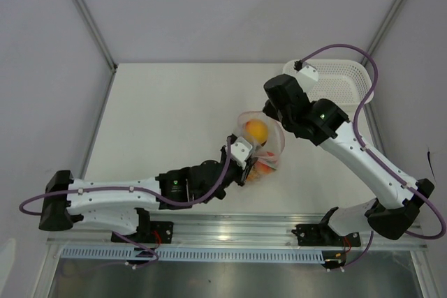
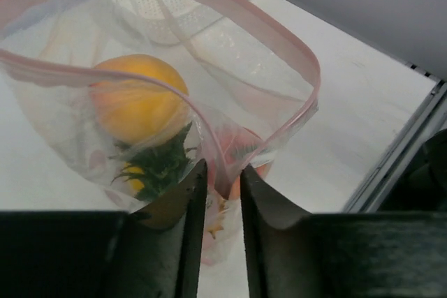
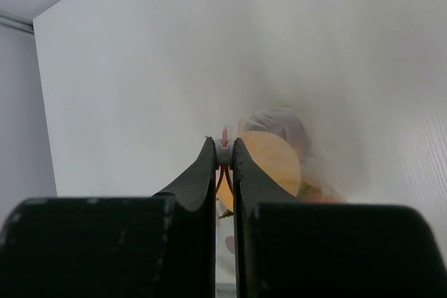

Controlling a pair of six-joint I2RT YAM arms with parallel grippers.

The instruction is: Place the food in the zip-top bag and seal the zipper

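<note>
A clear zip top bag [image 1: 276, 146] with a pink rim stands mid-table, holding a yellow round food [image 2: 140, 95], dark leafy greens [image 2: 157, 165] and orange-red items [image 1: 262, 169]. My right gripper is shut on the bag's rim above it. My left gripper is at the near part of the bag's mouth, fingers close around the pinched rim at its lower corner; whether they grip it is unclear.
A white perforated basket [image 1: 335, 85] sits at the back right. The left half of the white table [image 1: 160, 109] is clear, and the table's metal edge runs along the front.
</note>
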